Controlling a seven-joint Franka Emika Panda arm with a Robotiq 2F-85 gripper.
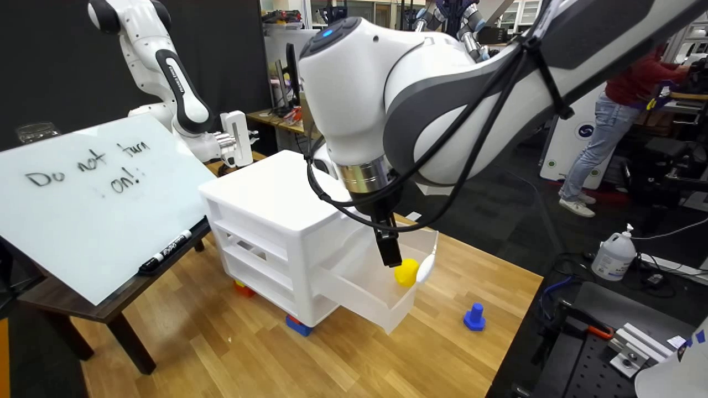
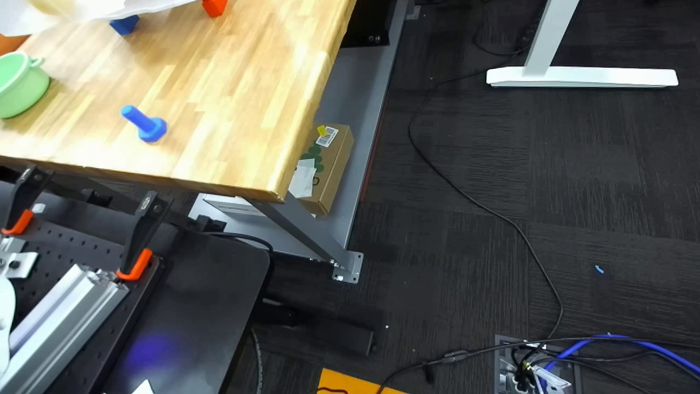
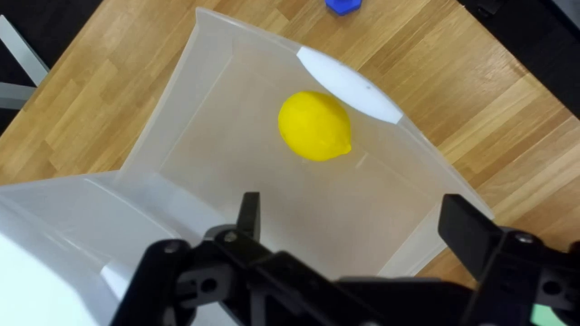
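Note:
A yellow lemon (image 3: 315, 126) rests in the pulled-out translucent drawer (image 3: 239, 130), close to its front wall and white handle (image 3: 350, 84). In exterior view 1 the lemon (image 1: 406, 272) shows just right of my gripper (image 1: 390, 258), whose fingers hang over the drawer (image 1: 362, 308). The wrist view has my gripper with its fingers spread wide and only bare drawer floor between them; the lemon lies beyond the fingertips. The drawer belongs to a white cabinet (image 1: 265, 205). Exterior view 2 does not show the gripper.
A blue bolt-shaped piece (image 1: 474, 317) stands on the wooden table in front of the drawer. Toy blocks (image 1: 298, 325) lie at the cabinet's base. A whiteboard (image 1: 99, 199) leans at the left. In exterior view 2, a green pot (image 2: 23, 85) sits near the table's edge.

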